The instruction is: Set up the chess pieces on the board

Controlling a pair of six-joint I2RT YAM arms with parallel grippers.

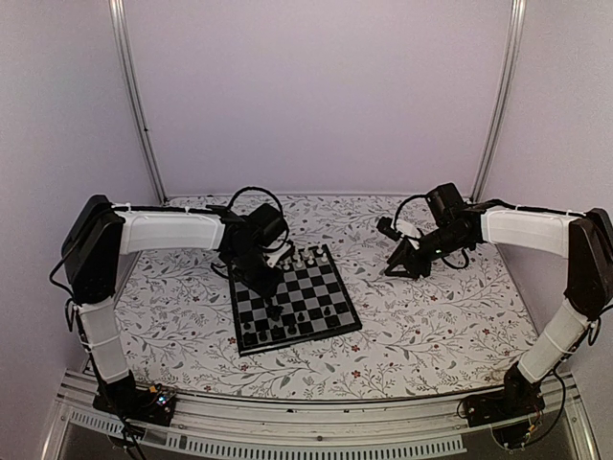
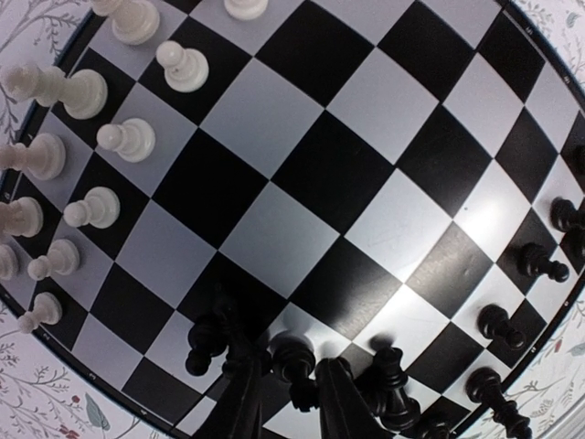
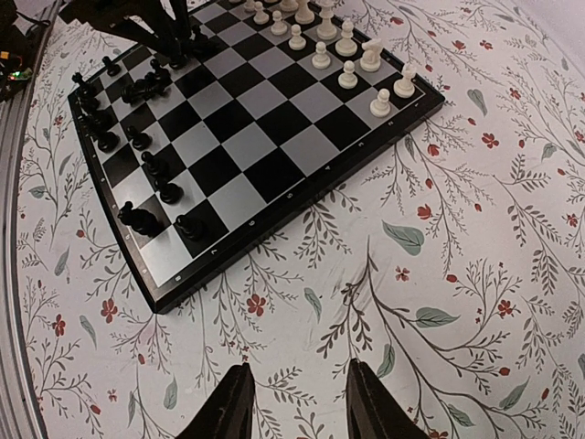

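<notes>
The checkered board (image 1: 311,292) carries white pieces along its far side, such as a white pawn (image 2: 132,139), and black pieces toward the near side, such as a black pawn (image 2: 498,325). My left gripper (image 1: 266,286) is over the board among several black pieces at the bottom of the left wrist view; it looks shut on a black piece, partly hidden there. Some black pieces, like the black rook (image 2: 393,393), appear lying or closely bunched. My right gripper (image 1: 402,268) hangs right of the board over bare table, part open with nothing between its fingers.
The flowered tablecloth (image 3: 439,256) is clear right of the board and in front of it. Pale walls enclose the table at back and sides, and a metal rail (image 1: 316,412) runs along the front edge.
</notes>
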